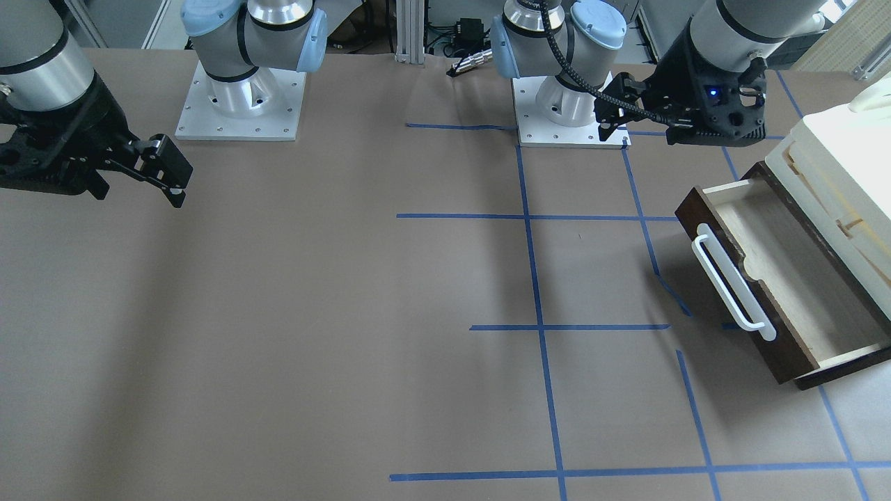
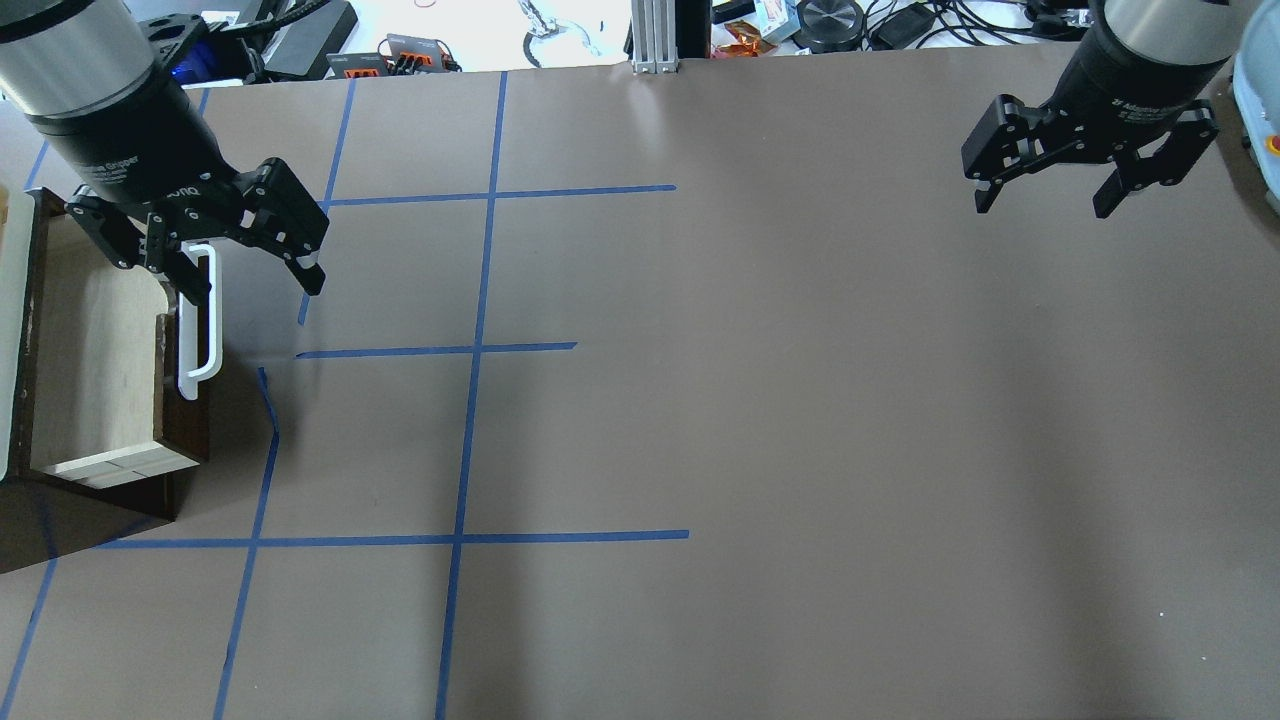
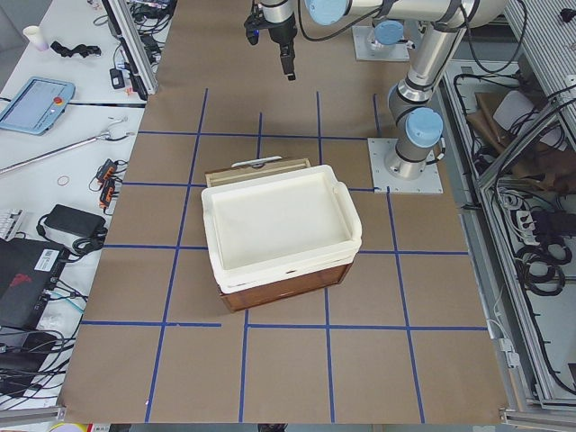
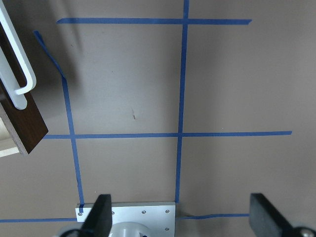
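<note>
My gripper (image 1: 614, 125) hangs open and empty at the back right in the front view, high beside a wooden box (image 1: 823, 275) with a white top. In the top view the gripper (image 2: 250, 270) appears over the drawer's white handle (image 2: 199, 336). The box's open drawer (image 1: 793, 259) is empty and has a dark front. In the left view, a cream lid or tray (image 3: 281, 229) covers most of the box. In the left wrist view, the handle (image 4: 19, 59) is at the upper left, and both fingertips show wide apart along the bottom.
Another arm's black gripper (image 1: 138, 167) hangs at the left of the front view. White base plates (image 1: 192, 125) stand along the back. The floor (image 1: 334, 334) between, marked partly with blue tape lines, is clear.
</note>
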